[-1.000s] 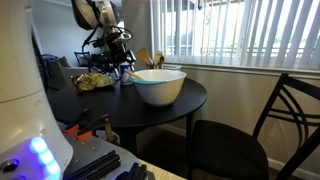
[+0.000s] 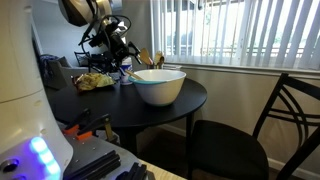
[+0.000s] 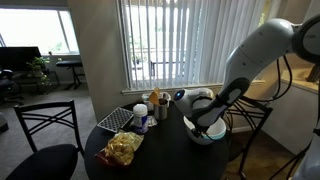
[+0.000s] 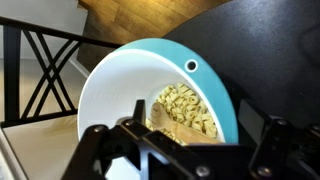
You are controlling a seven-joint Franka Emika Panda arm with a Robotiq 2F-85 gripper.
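Note:
A large white bowl (image 4: 120, 75) with a pale blue rim stands on the dark round table, near its edge. Small pasta pieces (image 4: 186, 104) lie inside, with a wooden utensil (image 4: 178, 128) resting across them. My gripper is open above the bowl, its two dark fingers wide apart and nothing held between them. From the side, the gripper (image 2: 124, 52) shows above and left of the bowl (image 2: 160, 87). Viewed from across the room, the arm comes in from the right over the bowl (image 3: 214, 137); the fingertips are hard to make out there.
A crumpled yellow bag (image 3: 120, 148), a white-and-blue container (image 3: 140, 118), a utensil holder (image 3: 159, 107) and a flat rack (image 3: 115, 119) share the table. Black chairs (image 2: 228, 145) stand beside it. Bare tabletop (image 3: 165, 160) lies between bag and bowl.
My arm and gripper have shifted a little to the right in exterior view 1, closer to the bowl. The bowl and the other table objects have not visibly moved.

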